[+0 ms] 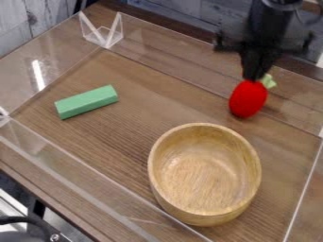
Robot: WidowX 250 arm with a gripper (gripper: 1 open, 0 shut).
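Observation:
My gripper (248, 64) is at the top right, its lower part blurred, above and slightly behind a red oval object (248, 98). I see nothing held; the fingertips are too blurred to show more. A small pale green piece (267, 81) lies just behind the red object. A wide wooden bowl (205, 174) sits in the lower middle, and a green block (86, 101) lies at the left.
A clear wire or plastic item (98, 30) stands at the back left. The middle of the wooden table (151, 85) is clear. Dark cables show at the bottom left corner.

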